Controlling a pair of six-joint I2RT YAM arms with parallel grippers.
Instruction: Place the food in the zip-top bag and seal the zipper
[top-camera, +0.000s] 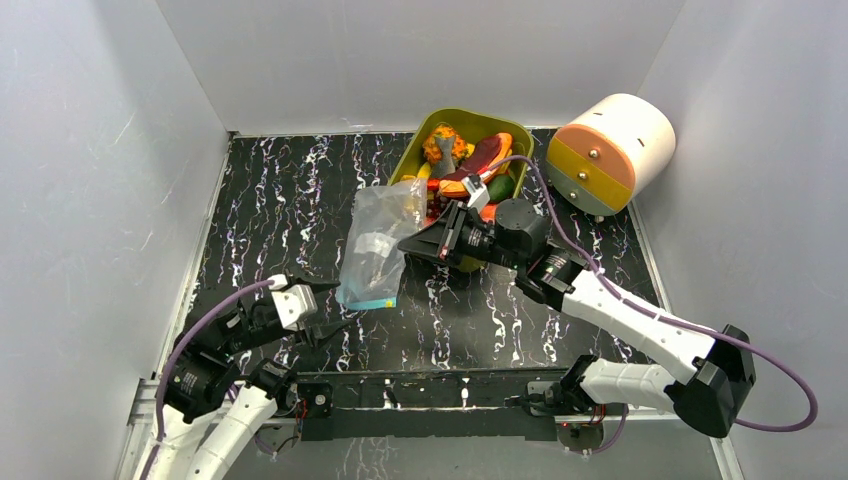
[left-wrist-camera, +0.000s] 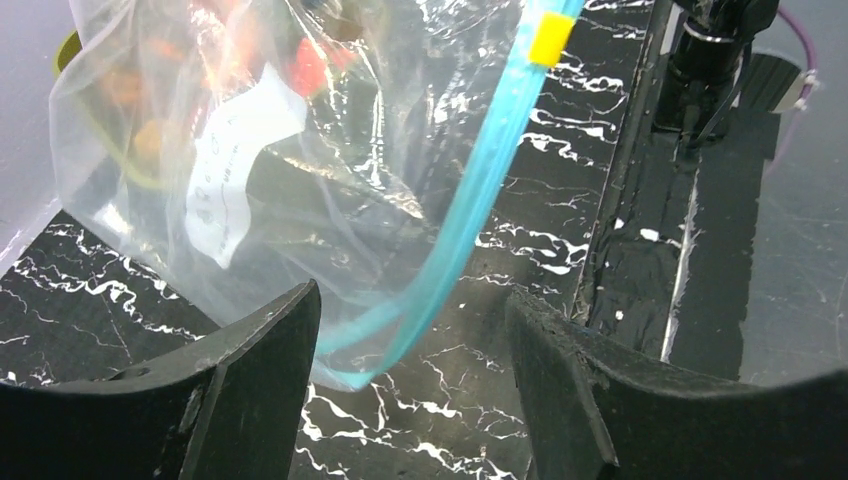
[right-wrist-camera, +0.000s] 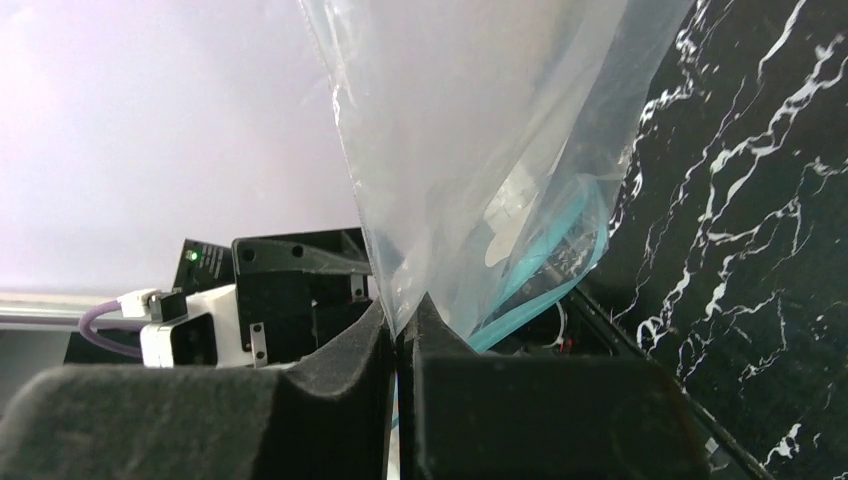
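Note:
A clear zip top bag with a white label hangs from my right gripper, whose closed fingers pinch its side edge. In the right wrist view the film of the bag rises from between the fingertips of that gripper. The blue zipper strip with its yellow slider faces the front of the table, and the mouth looks slightly parted. My left gripper stands open just left of the zipper end. Between its fingers nothing is held; the bag's zipper corner lies beyond them.
Behind the right gripper sits a green bin full of toy food, partly covered by the arm. A round drawer toy stands at the back right. Free table lies at the left and front middle.

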